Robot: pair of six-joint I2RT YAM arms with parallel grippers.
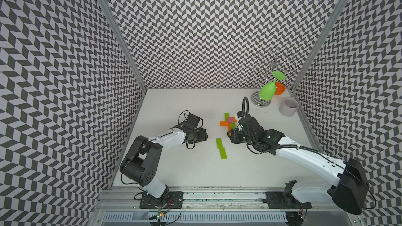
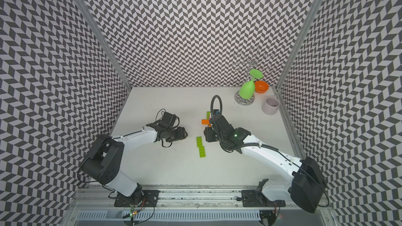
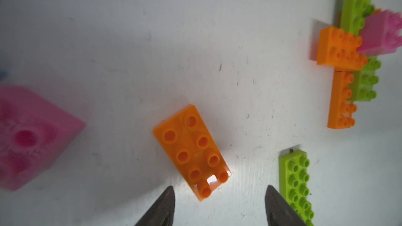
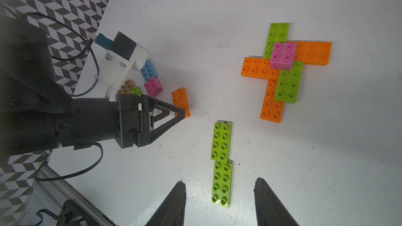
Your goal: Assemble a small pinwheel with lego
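The partly built pinwheel (image 4: 283,57) lies flat right of centre: green and orange bricks in a cross, with a pink brick (image 4: 283,54) on top. My right gripper is above the table, its fingers apart and empty. My left gripper stands open near a loose orange brick (image 3: 193,150), which shows just beyond its fingertips with nothing gripped. Two green bricks (image 4: 220,142) lie end to end between the arms. In the top right view my right arm hides most of the pinwheel.
A loose pink brick (image 3: 35,136) lies left of the orange one, and a blue brick (image 4: 149,70) sits beyond it. At the back right stand a green lamp-like object (image 1: 268,90), an orange bowl (image 1: 279,88) and a mauve cup (image 1: 288,107). The front table is clear.
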